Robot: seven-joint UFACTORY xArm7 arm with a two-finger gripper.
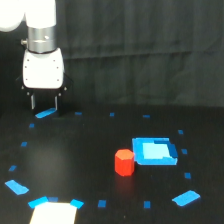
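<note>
My gripper (44, 101) hangs at the upper left over the dark table, below a white arm. Its two thin dark fingers stand apart, so it looks open, and only a blue patch on the table shows near the gap. A red block (124, 163) with a many-sided outline stands right of the middle, well away from the gripper. Close behind it, slightly to the right, lies a blue tray (138, 147) with a white area inside. Whether block and tray touch, I cannot tell.
Blue tape pieces are scattered over the black table, with larger ones at the front right (186, 198) and the left (16, 187). A pale, overexposed object (54, 213) is cut off by the bottom edge. A dark curtain (150, 60) closes off the back. Centre-left is free of objects.
</note>
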